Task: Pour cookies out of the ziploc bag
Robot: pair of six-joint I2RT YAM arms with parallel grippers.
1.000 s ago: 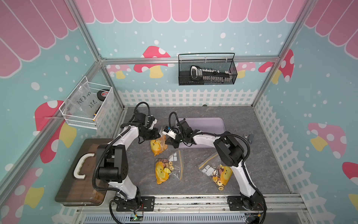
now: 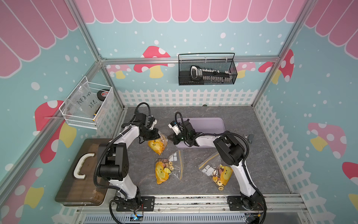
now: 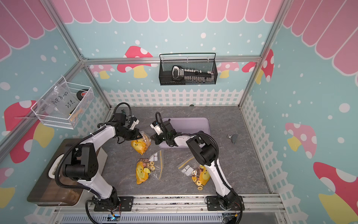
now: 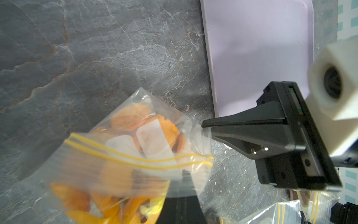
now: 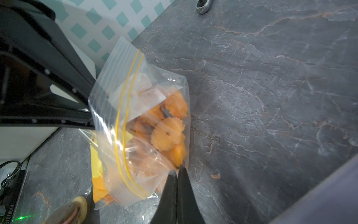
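Note:
A clear ziploc bag [image 4: 145, 138] with a yellow zip line holds orange cookies and white packets. My left gripper is shut on the bag near its zip edge, and the bag hangs over the table left of the tray. On the bag's other side my right gripper is shut. Its fingertips meet the clear film in the right wrist view; whether film is pinched between them cannot be made out. From above, the bag's yellow part [image 2: 155, 147] shows below the left gripper. The lilac tray [image 2: 220, 125] lies behind the right arm, its visible part bare.
Two more filled bags lie on the table, a front left bag [image 2: 162, 171] and a front right bag [image 2: 223, 175]. A brown case [image 2: 80, 175] with a white handle stands at the left. The right side of the table is mostly free.
My right gripper has shifted a little to the right, away from the left gripper. The bag's yellow part has swung slightly left. The left arm has stayed almost still.

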